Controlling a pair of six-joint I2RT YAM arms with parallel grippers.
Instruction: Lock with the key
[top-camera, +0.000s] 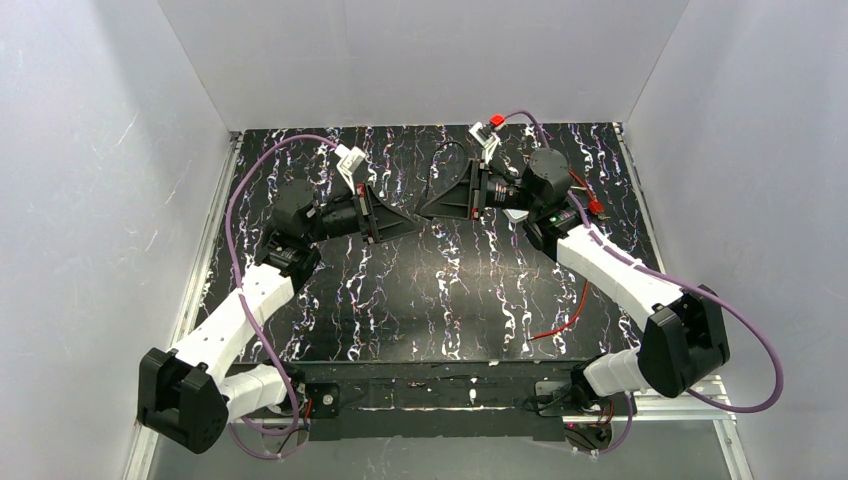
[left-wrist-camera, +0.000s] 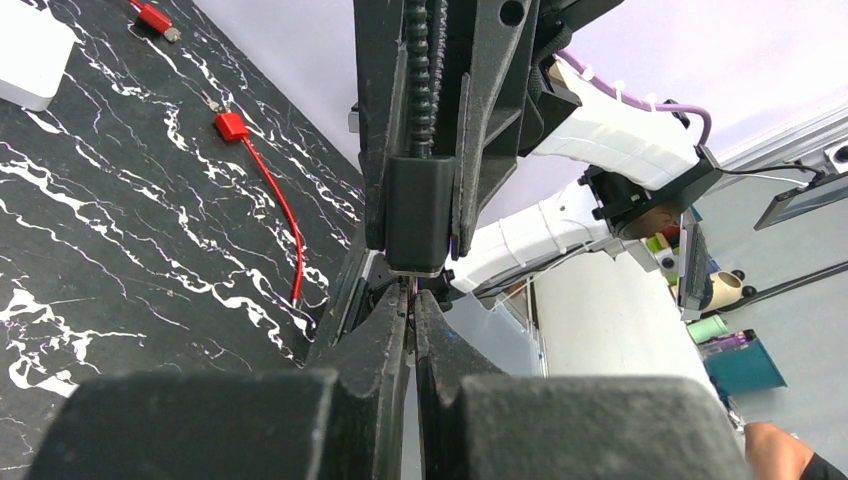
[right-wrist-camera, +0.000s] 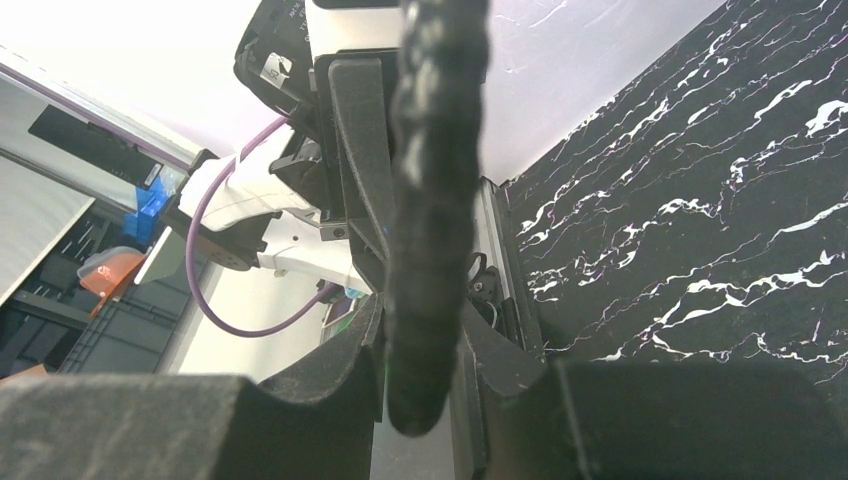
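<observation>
Near the middle of the top view, my left gripper and right gripper meet almost tip to tip. The right one is shut on a cable lock, whose black body sits between its fingers in the left wrist view. The lock's black braided cable arches up from that grip; in the right wrist view the cable crosses close to the lens and hides the fingertips. A thin sliver of metal, the key, shows between the lock's end and the shut left fingertips. How deep it sits cannot be told.
A red cable lies on the black marbled table at the right. Another red connector and a white box are further back. The table's left and front areas are clear.
</observation>
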